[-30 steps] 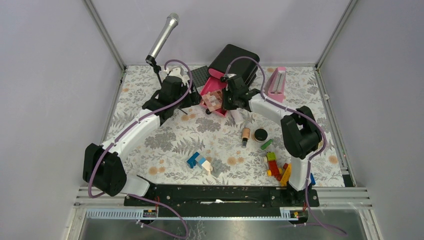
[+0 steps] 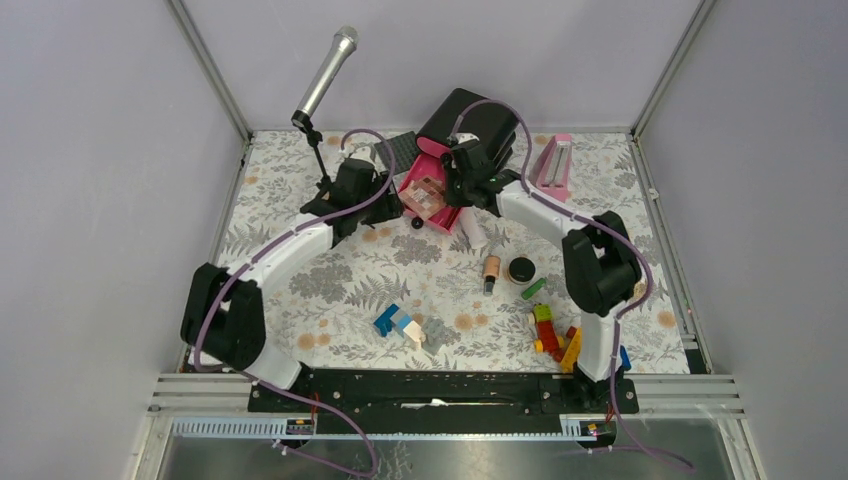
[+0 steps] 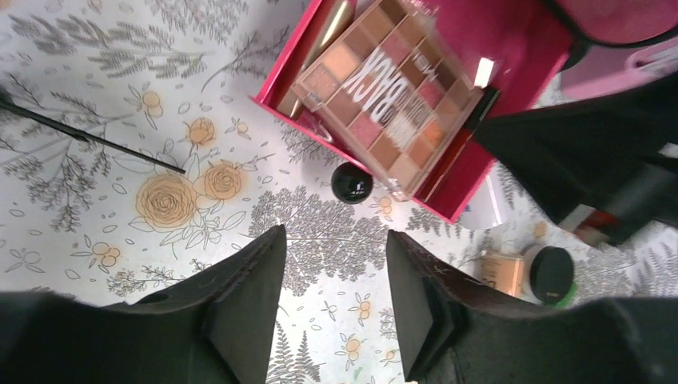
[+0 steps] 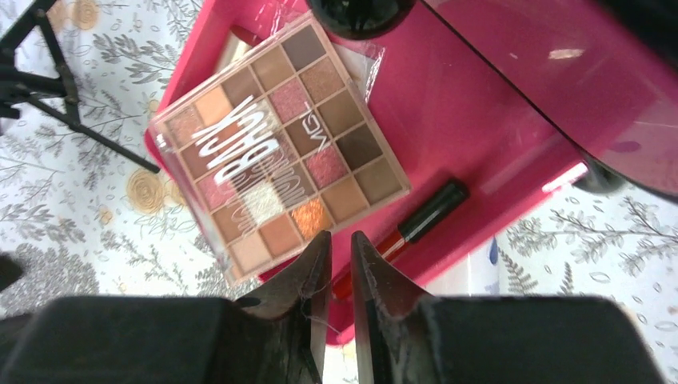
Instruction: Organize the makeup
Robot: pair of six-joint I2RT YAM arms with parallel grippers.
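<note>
A square eyeshadow palette with white lettering lies askew in the pink drawer, one corner reaching past its front rim in the left wrist view. Beside it in the drawer is a lip tube [image 4: 436, 210] with a black cap. My right gripper is over the drawer with its fingers nearly together, right at the palette's edge; only a narrow gap with pink behind it shows. My left gripper hangs in front of the drawer and its black knob [image 3: 352, 183], open and empty.
Behind the drawer stands the black organizer body [image 2: 480, 118]. A pale tube [image 2: 472, 228], foundation bottle [image 2: 491, 268] and black-lidded jar [image 2: 521, 270] lie to the right. Toy bricks [image 2: 545, 330] sit nearer the front. A microphone [image 2: 328, 75] stands at the left back.
My left gripper has swung a little toward the front, its arm shifting right. The palette has turned and slid slightly deeper into the drawer, and my right gripper has shifted only slightly.
</note>
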